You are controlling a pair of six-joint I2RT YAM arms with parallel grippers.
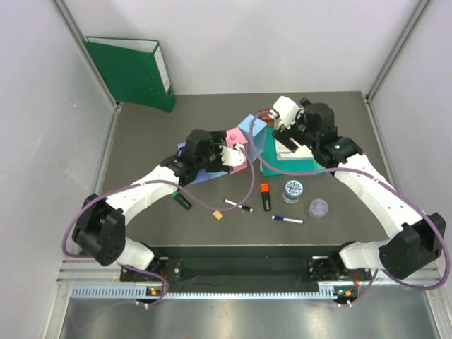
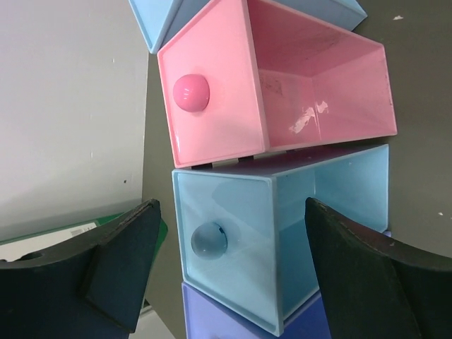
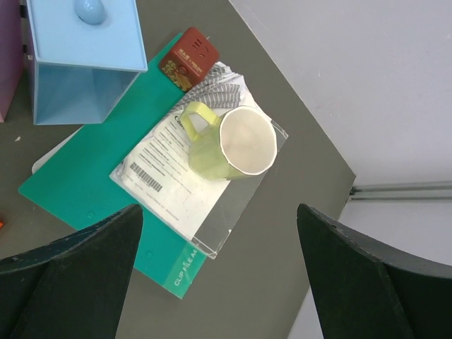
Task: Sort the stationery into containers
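My left gripper is open over the light blue drawer box (image 2: 226,240), nothing between its fingers. Beside that box stand a pink box (image 2: 215,116) and a violet box (image 2: 226,314); the pink one looks empty inside. My right gripper is open above a green clip file (image 3: 159,251), with papers and a pale green mug (image 3: 208,152) on it. In the top view, an orange-capped black marker (image 1: 265,198), a white pen (image 1: 239,205), a blue-capped pen (image 1: 287,219), a yellow eraser (image 1: 217,215) and a black-and-green item (image 1: 182,201) lie loose.
A patterned jar (image 1: 292,191) and a clear round tub (image 1: 318,208) stand right of the markers. A brown-red box (image 3: 189,58) sits by the papers. The green binder (image 1: 134,74) is at the back left. Bare table lies along the front edge.
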